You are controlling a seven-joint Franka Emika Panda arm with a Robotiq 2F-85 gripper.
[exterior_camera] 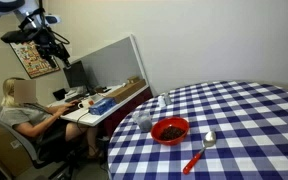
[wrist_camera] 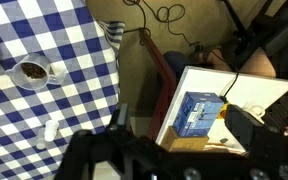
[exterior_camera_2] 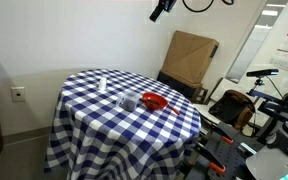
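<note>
High above the floor to the left of the table, my gripper (exterior_camera: 56, 52) hangs open in exterior view 1, away from every tabletop object. The wrist view shows its dark fingers (wrist_camera: 246, 128) wide apart with nothing held. A red bowl (exterior_camera: 170, 130) with dark contents stands on the checked tablecloth. Beside it is a clear cup (wrist_camera: 31, 70), holding some dark bits at its bottom. A spoon (exterior_camera: 198, 151) with a red handle lies on the cloth near the bowl. Farther back stands a small white bottle (exterior_camera_2: 102, 84).
A person (exterior_camera: 29, 115) sits at a side desk to the left, below my arm. On that desk is a blue box (wrist_camera: 196, 113). Cables (wrist_camera: 164, 14) lie on the floor. Much of the checked table (exterior_camera: 249, 110) is bare.
</note>
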